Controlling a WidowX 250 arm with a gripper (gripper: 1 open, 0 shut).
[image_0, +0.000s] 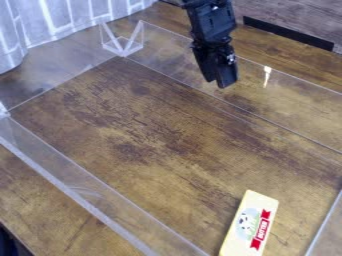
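My black gripper (222, 70) hangs at the top centre of the camera view, over the back part of a wooden surface bounded by clear plastic walls. It is open, and I see nothing clearly held in it. A pale yellow box (247, 228) with a red label lies at the front right, well apart from the gripper.
Clear plastic walls (80, 190) edge the wooden floor (147, 140), with a clear bracket (123, 40) at the back left corner. A small bright glare shows on the clear plastic wall right of the gripper. White curtain (34, 25) hangs at left. The middle is bare.
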